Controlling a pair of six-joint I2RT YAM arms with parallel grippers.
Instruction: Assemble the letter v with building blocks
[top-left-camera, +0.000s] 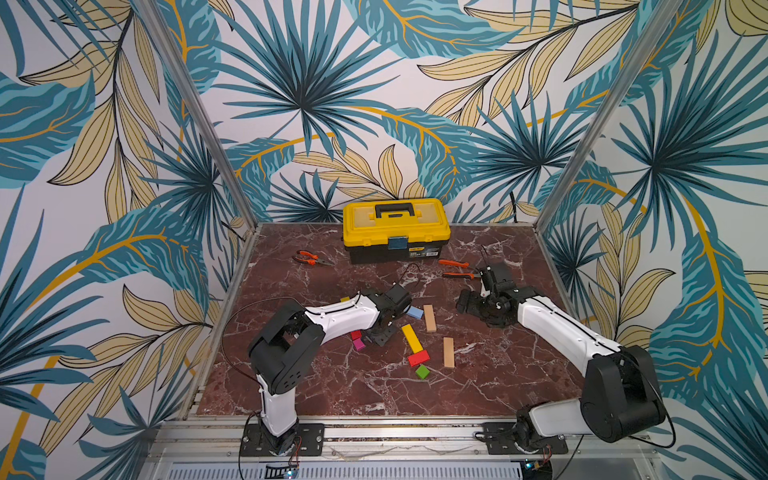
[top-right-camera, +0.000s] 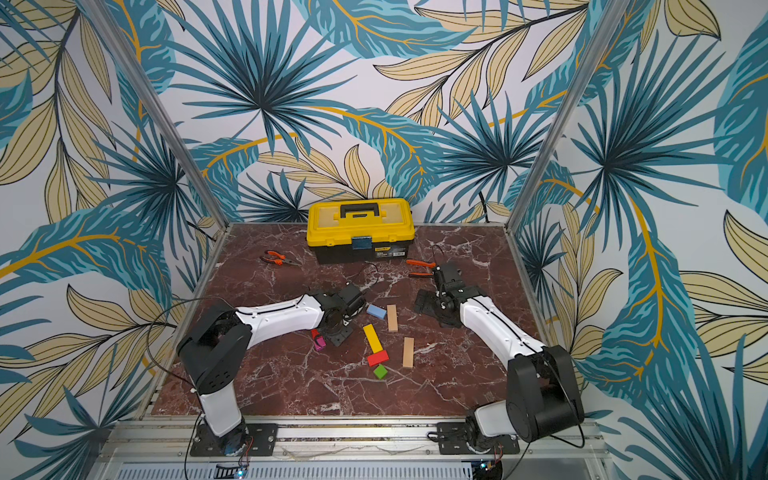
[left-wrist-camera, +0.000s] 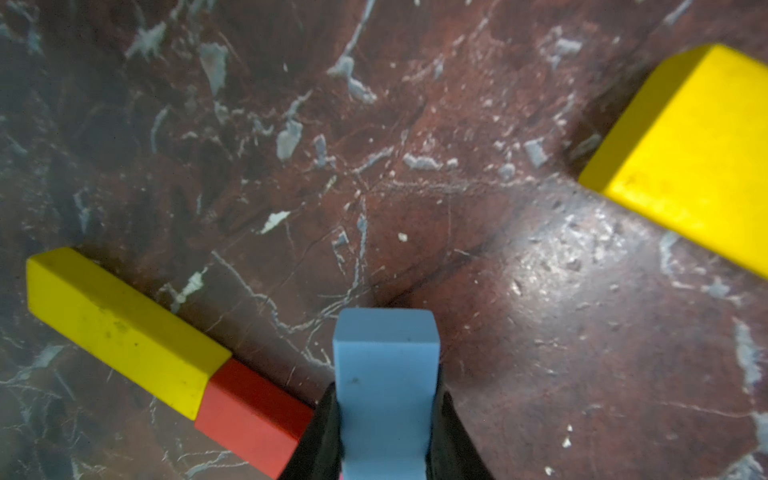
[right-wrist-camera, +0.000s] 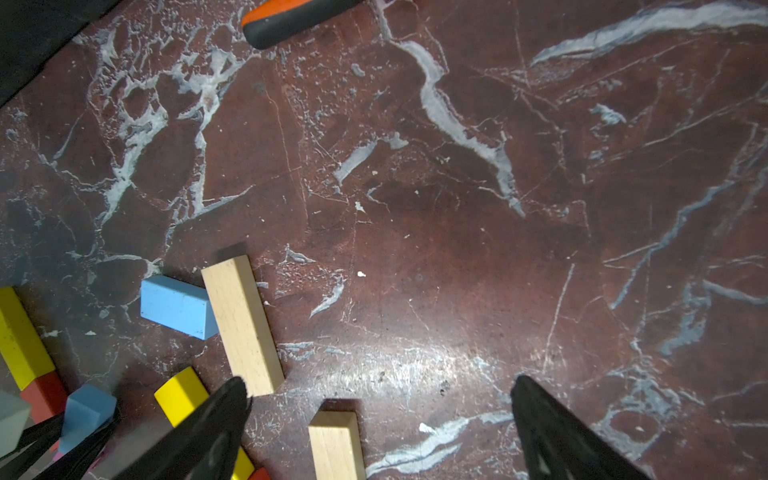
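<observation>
My left gripper is shut on a blue block, which also shows at the right wrist view's lower left. Beyond its fingers a yellow block (left-wrist-camera: 120, 328) and red block (left-wrist-camera: 252, 416) lie end to end; the arm partly covers this row from above, with a magenta block (top-left-camera: 359, 345) at its near end. To the right, another yellow block (top-left-camera: 411, 334) meets a red block (top-left-camera: 418, 357), with a green block (top-left-camera: 422, 372) just in front. My right gripper stands open above bare table, nothing between its fingers.
A second blue block (right-wrist-camera: 180, 305) lies against a wooden block (right-wrist-camera: 242, 324); another wooden block (top-left-camera: 448, 352) is nearer the front. Orange-handled pliers (top-left-camera: 310, 257), an orange-handled tool (top-left-camera: 456, 269) and a yellow toolbox (top-left-camera: 396, 228) are at the back. The table's front right is clear.
</observation>
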